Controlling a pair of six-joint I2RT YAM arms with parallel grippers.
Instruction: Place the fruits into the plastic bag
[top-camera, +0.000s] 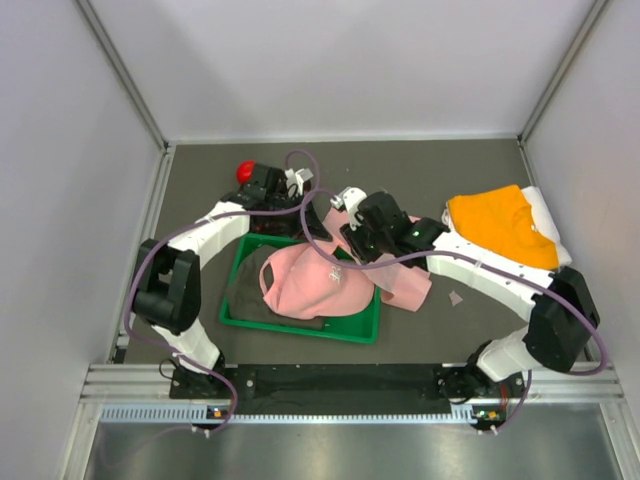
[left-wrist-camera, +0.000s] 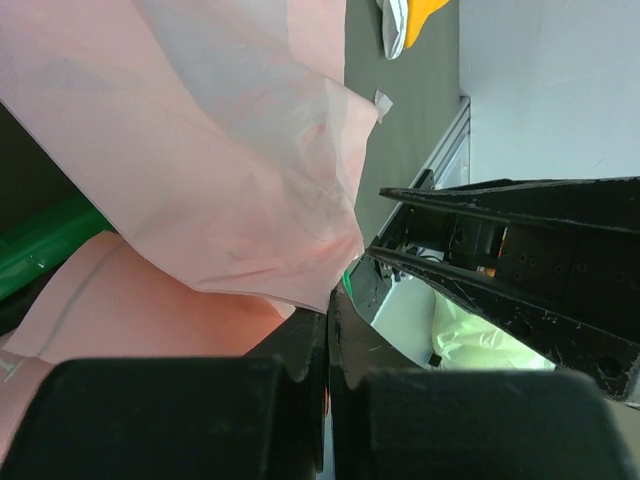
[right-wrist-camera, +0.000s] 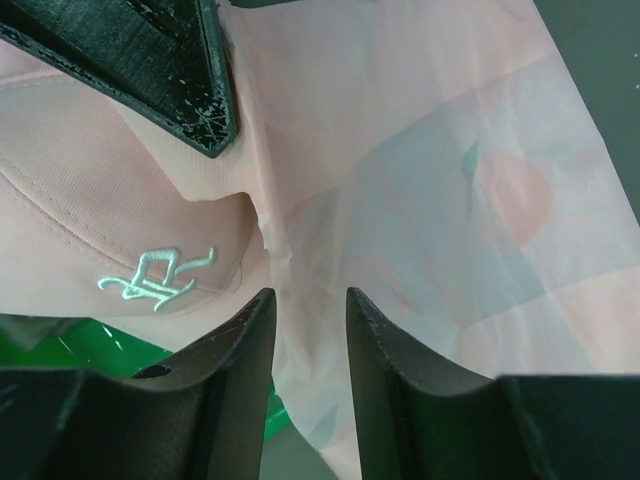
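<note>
A pink plastic bag (top-camera: 403, 289) lies over the right part of the green basket (top-camera: 349, 327) and the table beside it. My left gripper is shut at a corner of the bag, which rises to its fingertips. My right gripper hovers over the bag near the left one, fingers part open, with a creased fold of bag beneath its fingertips. A red round fruit (top-camera: 244, 171) is at the back left, partly behind the left arm.
A pink cap (top-camera: 310, 285) and dark grey cloth (top-camera: 245, 298) fill the basket. Orange and white cloths (top-camera: 500, 225) lie at the right, with a small scrap (top-camera: 455, 298) nearby. The front right table is mostly clear.
</note>
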